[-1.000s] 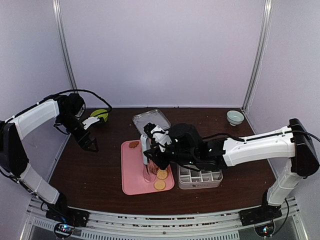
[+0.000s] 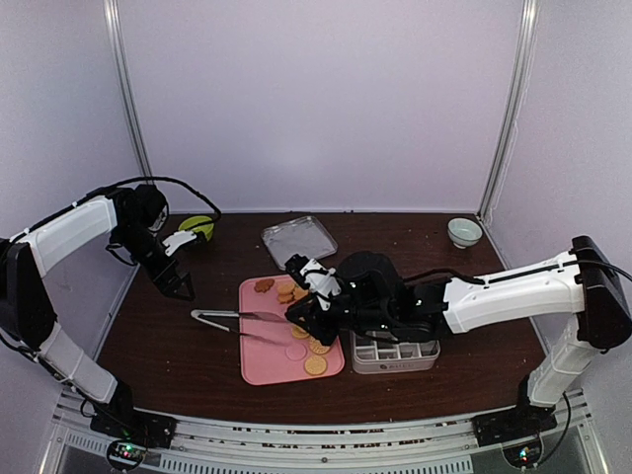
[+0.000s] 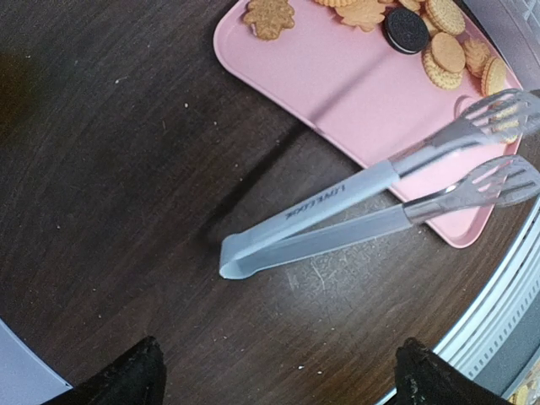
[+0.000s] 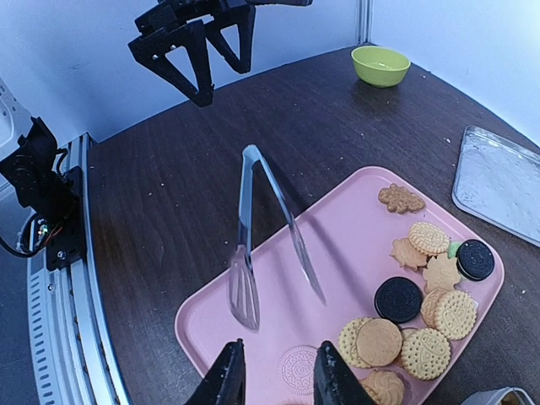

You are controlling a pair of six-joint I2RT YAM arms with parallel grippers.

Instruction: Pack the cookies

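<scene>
The metal tongs point(image 2: 222, 321) are falling at a slant over the left part of the pink tray point(image 2: 262, 365), apart from both grippers; they look blurred in the right wrist view point(image 4: 245, 219). Cookies of several kinds fill the tray's right and back parts point(image 3: 445, 55). The sectioned box point(image 2: 395, 363) sits right of the tray, partly under my right arm. My right gripper is over the tray, fingertips apart with no tongs between them; whether it grips anything small is unclear. My left gripper point(image 2: 176, 288) hangs open left of the tray, above the table point(image 3: 393, 278).
A flat silver tray lies behind the pink tray. A green bowl point(image 2: 197, 225) stands back left, a white bowl point(image 2: 464, 232) back right. The table's left front is clear.
The tongs have swung from upright beside my right gripper to lying leftward, away from it. The left arm has not moved.
</scene>
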